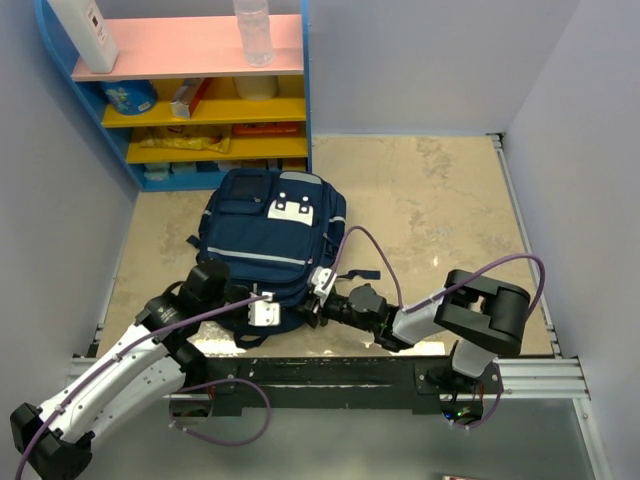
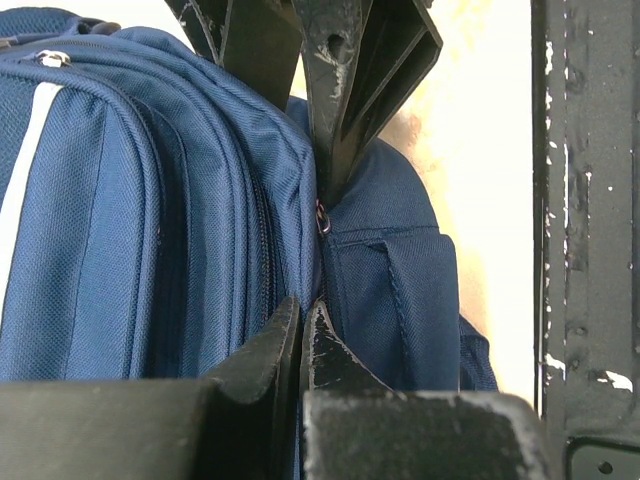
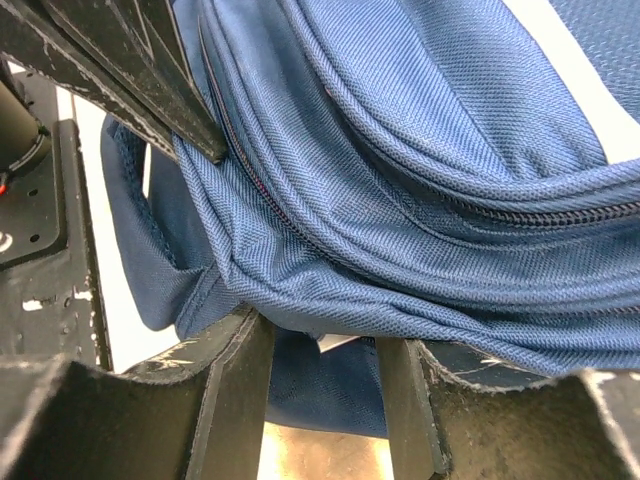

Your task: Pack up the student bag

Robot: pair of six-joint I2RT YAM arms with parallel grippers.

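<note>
The navy backpack [image 1: 262, 218] lies on its back on the floor against the shelf, its open-end edge towards the arms. Along that edge, my left gripper is shut, its tips pinching a fold of the blue cloth. A few centimetres away, my right gripper stands part open at the bag's rim, a gap between its fingers. In the left wrist view a small metal zipper pull [image 2: 322, 218] hangs beside a right finger, apparently not gripped. The right fingertips are partly hidden under the cloth in the right wrist view.
A blue shelf unit with a pink top [image 1: 190, 48] and yellow shelves holds a bottle [image 1: 254, 32], a blue tub [image 1: 131, 96] and packages. A strap [image 1: 362, 274] lies right of the bag. Bare floor [image 1: 430, 210] stretches to the right wall.
</note>
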